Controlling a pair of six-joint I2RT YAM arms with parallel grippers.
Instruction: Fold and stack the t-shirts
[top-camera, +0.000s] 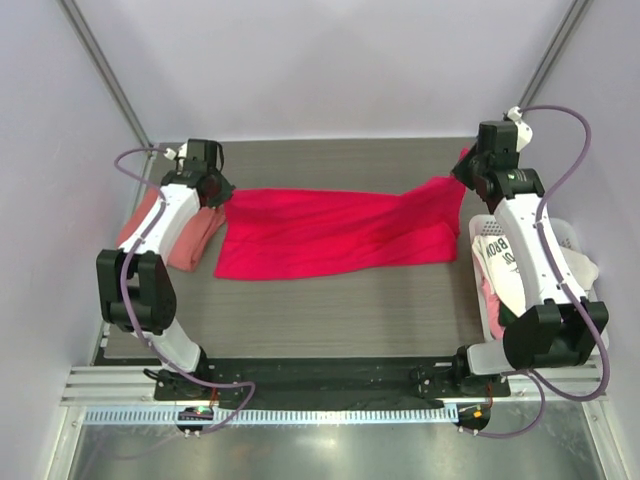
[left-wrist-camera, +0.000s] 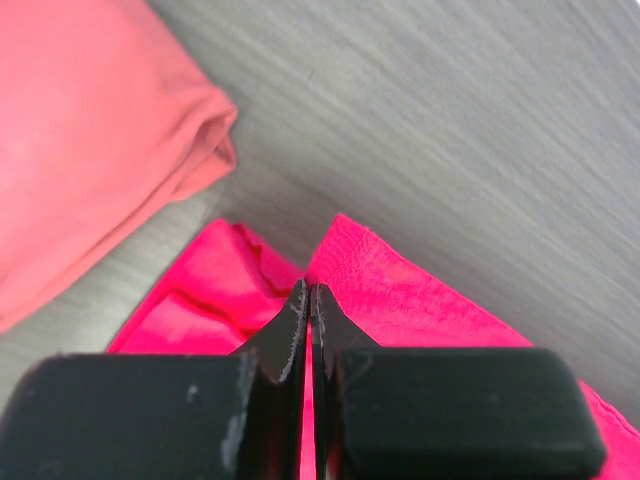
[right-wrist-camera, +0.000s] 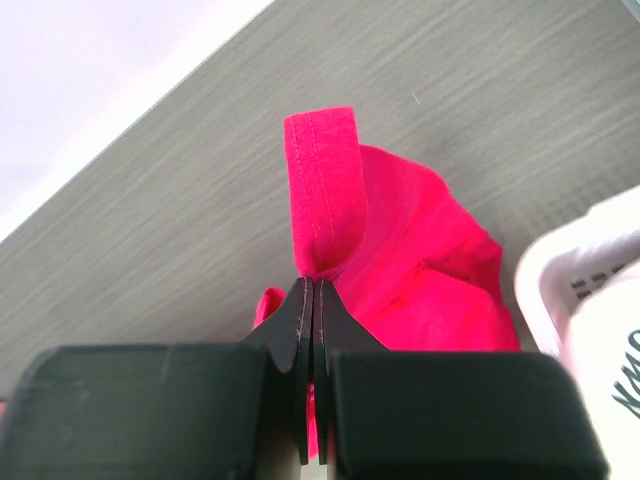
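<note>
A bright red-pink shirt (top-camera: 330, 235) is spread wide across the middle of the table, stretched between my two arms. At its far left corner my left gripper is shut on the fabric, and a small tip of cloth pokes out past the fingers. My right gripper is shut on the far right corner, with a hemmed flap standing beyond the fingertips. That right end is raised, while the near edge of the shirt lies on the table. A folded coral shirt (left-wrist-camera: 90, 130) rests on the left, partly hidden under the left arm.
On the right stands a white basket (top-camera: 477, 300) holding several garments, including a white printed one (top-camera: 500, 268); the right arm hangs over it. Bare table (top-camera: 300, 320) lies in front of the shirt and along its back. Walls close in on both sides.
</note>
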